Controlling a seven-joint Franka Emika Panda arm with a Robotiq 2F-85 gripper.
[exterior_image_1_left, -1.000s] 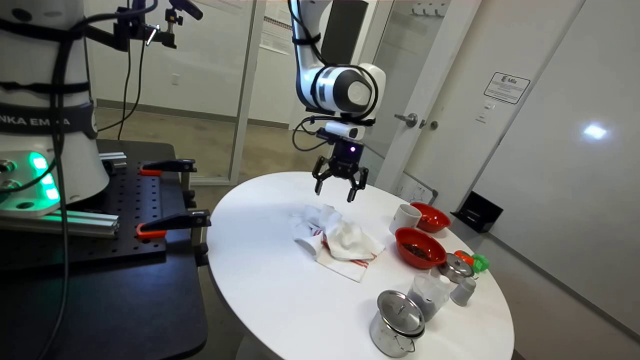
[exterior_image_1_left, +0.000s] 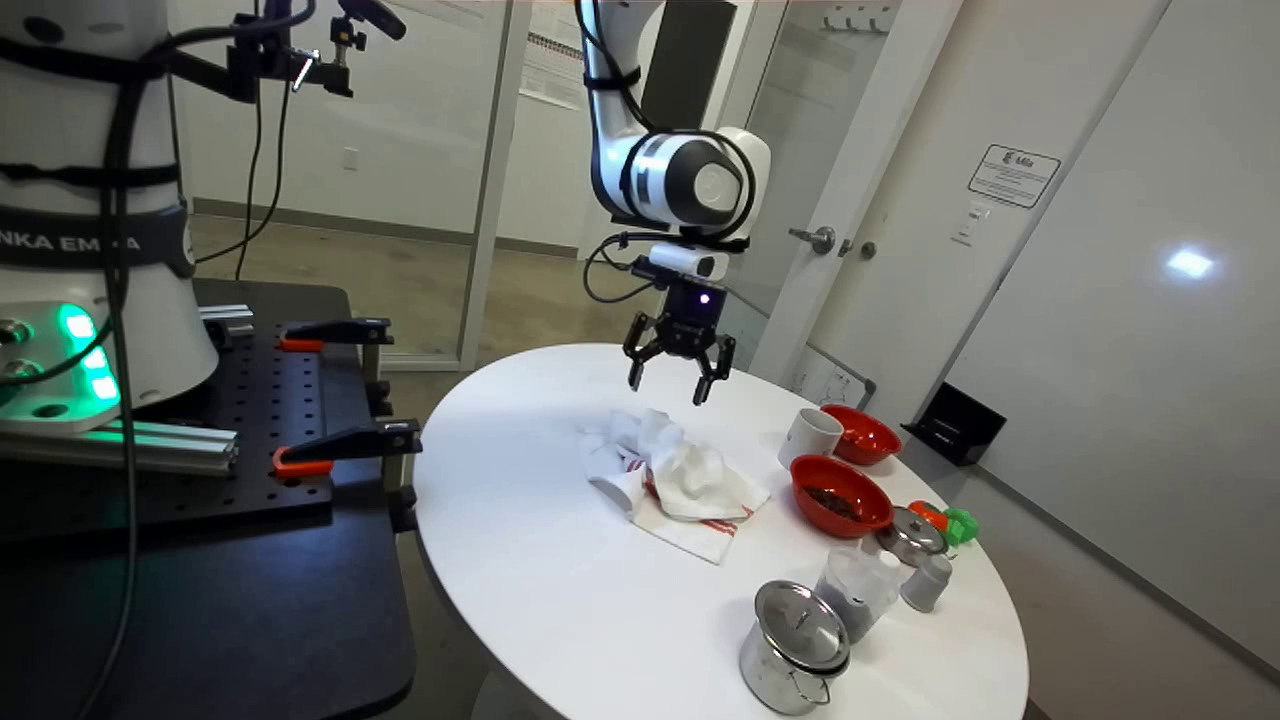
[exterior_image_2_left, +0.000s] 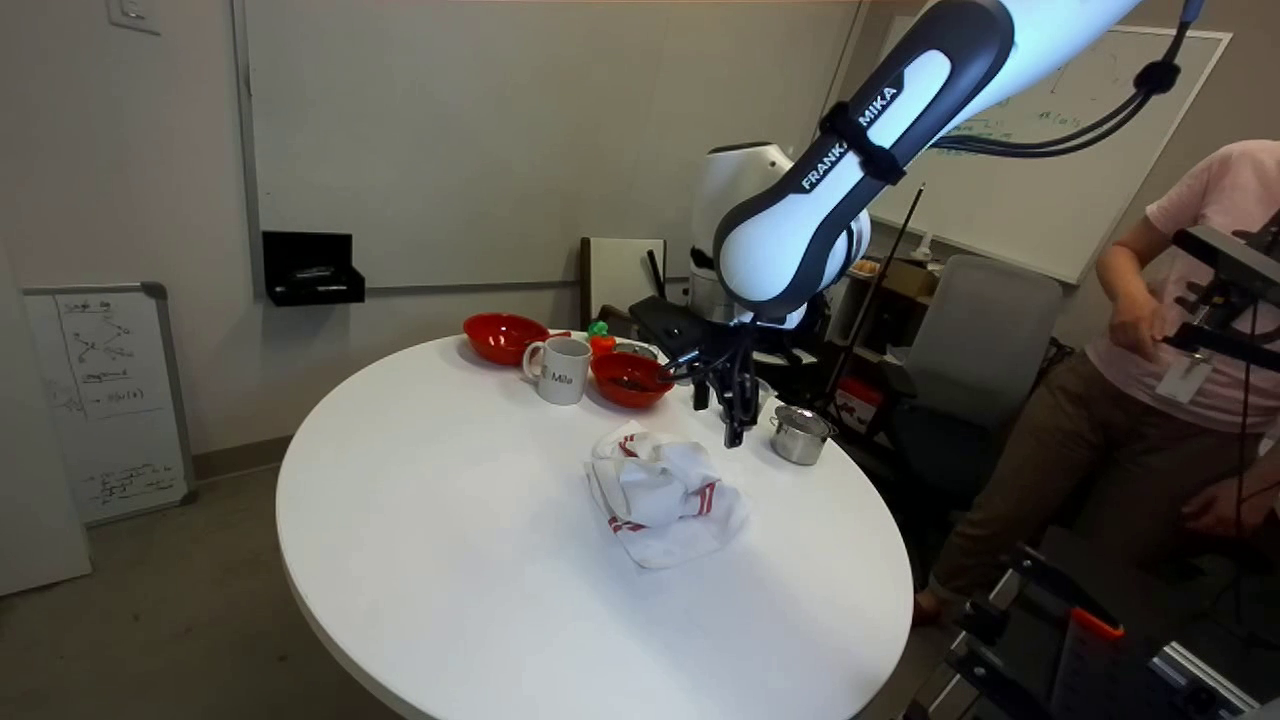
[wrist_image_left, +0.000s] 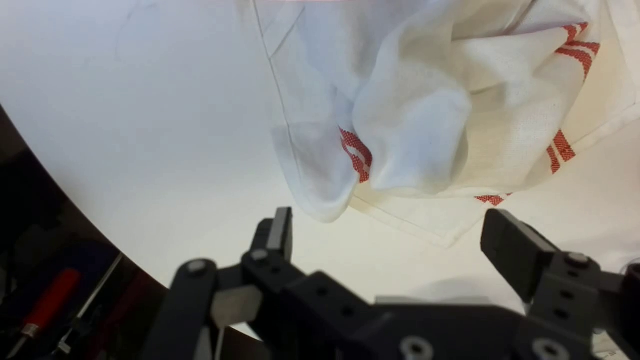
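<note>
A white towel with red stripes (exterior_image_1_left: 696, 482) lies crumpled on the round white table (exterior_image_1_left: 516, 480), its middle bunched up and one flat corner spread out. My gripper (exterior_image_1_left: 669, 390) hangs above the table with its fingers wide apart and nothing between them. From the wrist, the same towel (wrist_image_left: 432, 114) fills the upper right of the view, beyond the fingertips and clear of them. In exterior view 2 the gripper (exterior_image_2_left: 734, 442) appears at the upper right of the towel (exterior_image_2_left: 660, 492).
A white mug (exterior_image_2_left: 558, 370), two red bowls (exterior_image_1_left: 836, 498), one with dark bits inside, a lidded metal pot (exterior_image_1_left: 794, 648), a clear container (exterior_image_1_left: 858, 588) and a grey shaker (exterior_image_1_left: 926, 584) stand along one side. The table's front left part in exterior view 2 is bare.
</note>
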